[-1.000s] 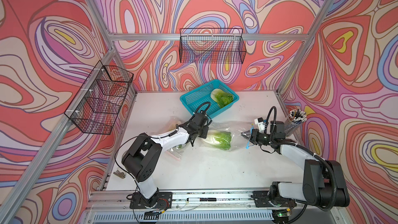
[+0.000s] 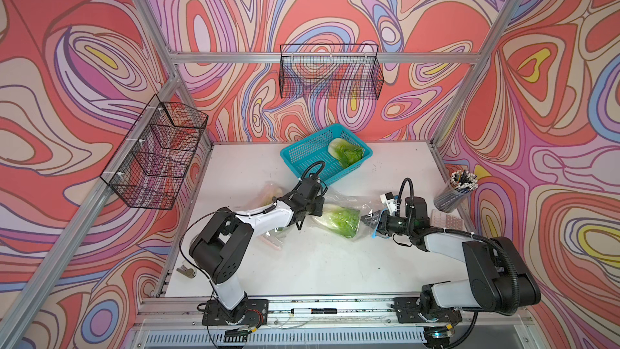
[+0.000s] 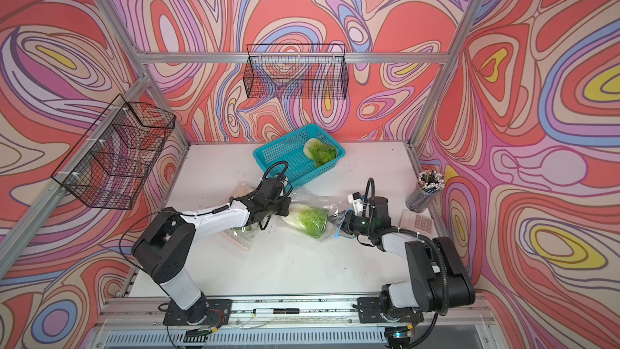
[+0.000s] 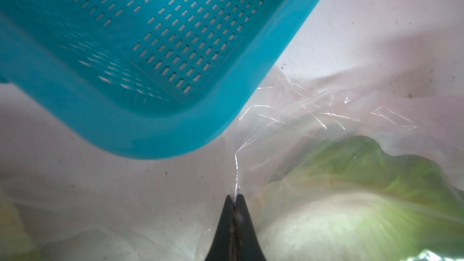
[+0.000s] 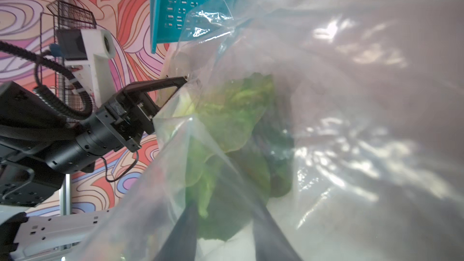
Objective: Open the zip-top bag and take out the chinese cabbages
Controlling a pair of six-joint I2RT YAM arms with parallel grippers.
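Note:
A green and white Chinese cabbage (image 2: pixel 342 218) lies inside the clear zip top bag (image 5: pixel 338 130) on the white table. At the bag's closed left end, my left gripper is shut on a fold of its film. My right gripper is at the bag's right end, facing the leafy end of the cabbage. Its two blurred fingers (image 5: pixel 181 236) stand apart, with no object gripped between them. Film hangs around them, and a blue strip (image 2: pixel 375 228) of the bag shows by this gripper. A second cabbage (image 2: pixel 346 152) sits unbagged in the blue basket (image 4: pixel 193 137).
The basket's near corner is close to my left gripper. Another bag with produce (image 2: pixel 271 192) lies partly hidden under the left arm. A holder of pens (image 2: pixel 454 192) stands at the right edge. The table's front middle is clear.
My right gripper has moved left and a little toward the front, bringing its end of the bag closer to the cabbage. The left arm has stayed in place.

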